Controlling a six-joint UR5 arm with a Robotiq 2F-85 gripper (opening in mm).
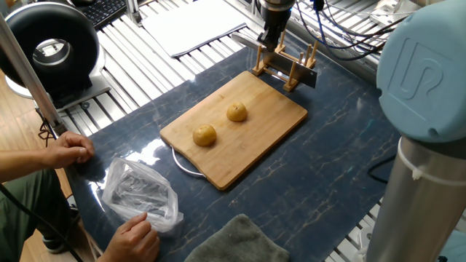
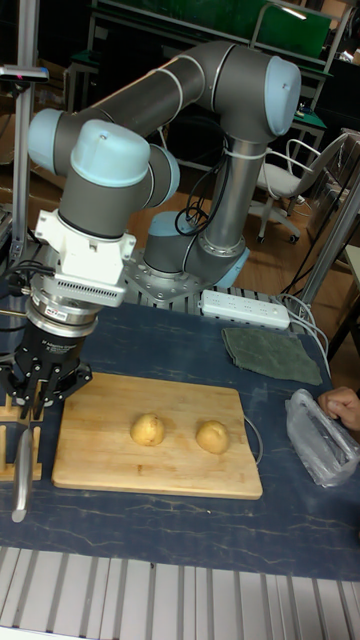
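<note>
In exterior view 1, my gripper (image 1: 272, 42) points down at the knife (image 1: 294, 67), which rests in a wooden rack (image 1: 291, 84). Its fingertips reach the knife near the handle end; whether the fingers are apart or closed on it is too small to make out. From the other side, the gripper (image 2: 40, 405) hangs over the rack left of the cutting board, with the knife handle (image 2: 21, 497) sticking out toward the front. Two yellow potatoes (image 1: 204, 135) (image 1: 237, 111) sit apart on the wooden cutting board (image 1: 255, 142).
A person's hands (image 1: 135, 239) rest at the table edge beside a clear plastic bag (image 1: 142, 193). A grey-green cloth (image 1: 239, 244) lies at the near edge. A white power strip (image 2: 245, 309) sits by the arm's base. Dark tabletop right of the board is clear.
</note>
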